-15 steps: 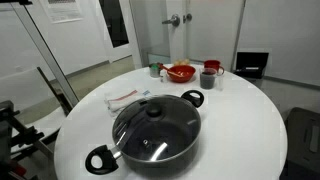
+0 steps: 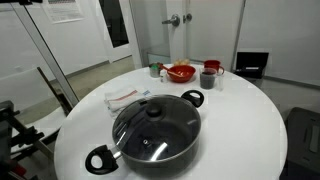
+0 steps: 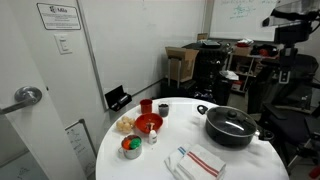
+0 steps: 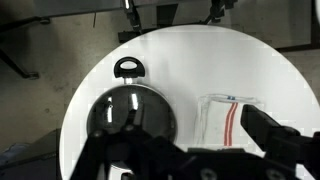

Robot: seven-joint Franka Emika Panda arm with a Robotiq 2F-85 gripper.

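Note:
In the wrist view my gripper stands open over the table, its dark fingers wide apart with nothing between them. Below it to the left is a dark pot with a glass lid [image 4: 115, 108]; to the right lies a folded white cloth with red stripes [image 4: 226, 124]. Exterior view 1 has the lidded pot [image 2: 158, 130] at the front of the table and the cloth [image 2: 126, 101] behind it to the left. In exterior view 2 the gripper [image 3: 284, 76] hangs high at the right, clear of the pot [image 3: 231, 127].
Across the white round table [image 2: 240, 130] stand a red bowl [image 2: 181, 73], a red mug [image 2: 212, 66], a dark grey cup [image 2: 208, 79], a small green-and-red container [image 3: 132, 146] and a white bottle [image 3: 152, 134]. The table's right side is bare in exterior view 1.
At the left edge of exterior view 1, dark parts have shifted slightly. The pot, cloth and other tabletop things stay where they were.

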